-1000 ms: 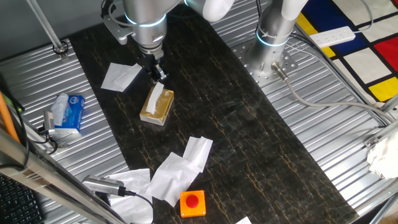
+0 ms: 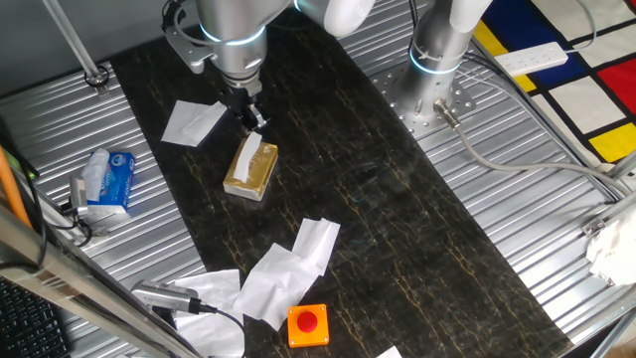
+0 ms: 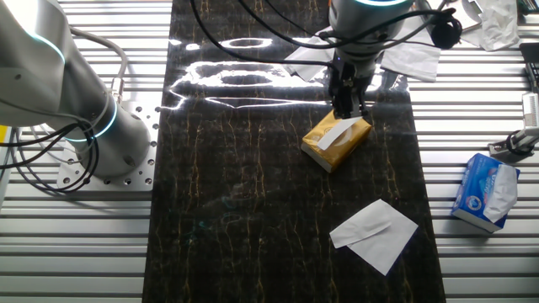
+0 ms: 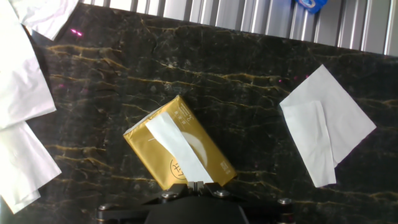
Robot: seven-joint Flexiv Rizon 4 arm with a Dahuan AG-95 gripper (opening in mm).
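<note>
A gold tissue pack (image 2: pixel 260 171) lies on the dark marbled table, turned at an angle. From its top opening a white tissue (image 4: pixel 176 145) sticks out as a long strip across the pack. My gripper is at the strip's far end, low over one end of the pack, pointing down. Its fingertips look closed together in the wrist view. The strip's end runs up to them, but I cannot tell whether any of it is between them. In exterior view 2 the black gripper (image 3: pixel 349 114) partly covers that end of the pack.
A loose tissue (image 2: pixel 193 123) lies near the pack, and more white sheets (image 2: pixel 278 283) are spread out by an orange box with a red button (image 2: pixel 308 323). A blue tissue pack (image 2: pixel 111 183) rests on the ribbed metal beside the table. The table's middle is bare.
</note>
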